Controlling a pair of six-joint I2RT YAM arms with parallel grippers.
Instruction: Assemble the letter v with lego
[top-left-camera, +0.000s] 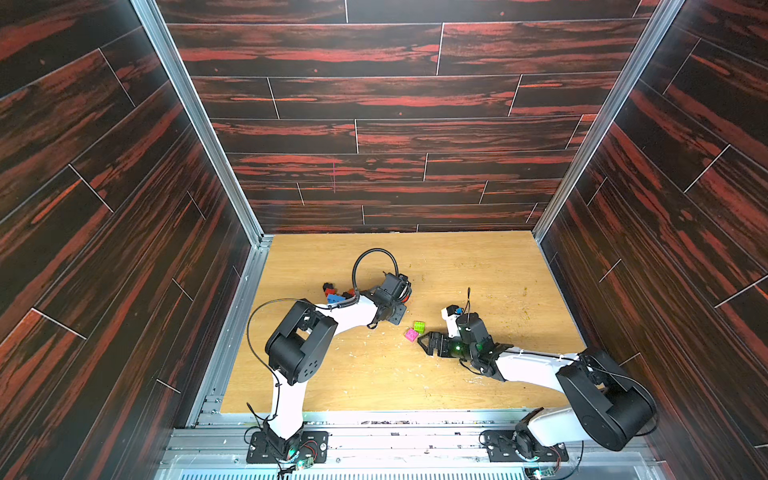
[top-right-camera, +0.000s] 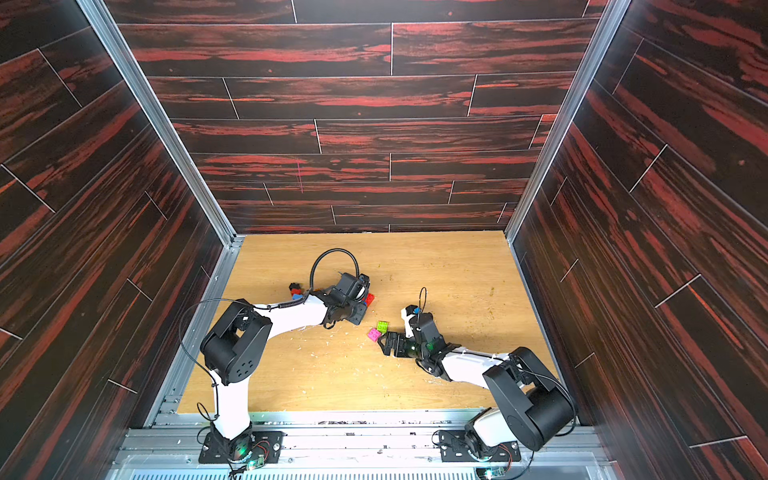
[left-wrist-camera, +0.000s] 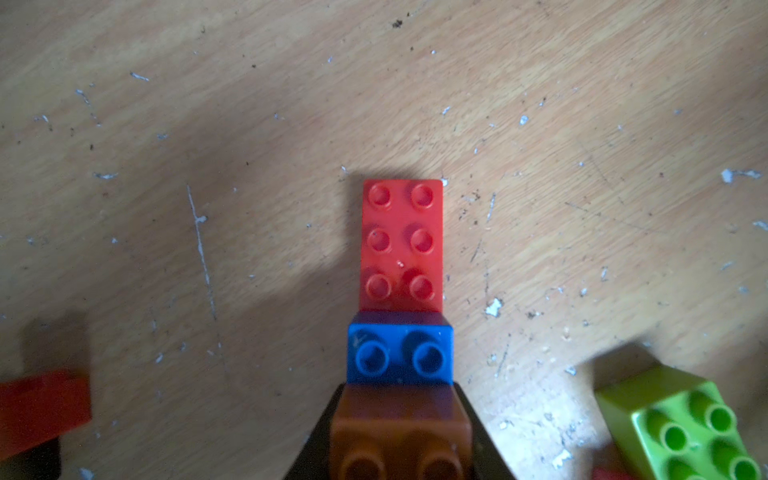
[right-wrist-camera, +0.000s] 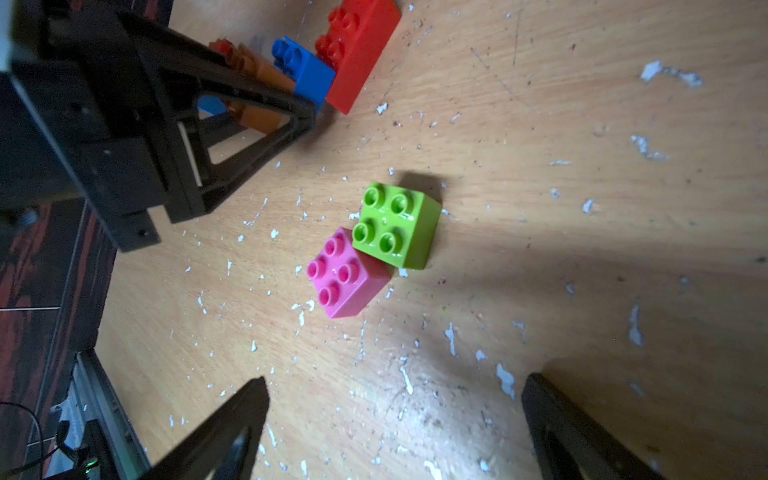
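Observation:
In the left wrist view my left gripper is shut on an orange brick (left-wrist-camera: 400, 416), with a blue brick (left-wrist-camera: 400, 352) directly beyond it and a red brick (left-wrist-camera: 401, 240) in line beyond that; whether they are joined is unclear. A green brick (left-wrist-camera: 672, 416) lies to the right, another red brick (left-wrist-camera: 40, 404) to the left. In the right wrist view a green 2x2 brick (right-wrist-camera: 396, 224) touches a pink brick (right-wrist-camera: 345, 276). My right gripper stands open near them, its fingertips apart with nothing between.
More red, blue and dark bricks (top-left-camera: 332, 294) lie behind the left arm. The back and right of the wooden table (top-left-camera: 480, 256) are mostly clear, inside dark panel walls.

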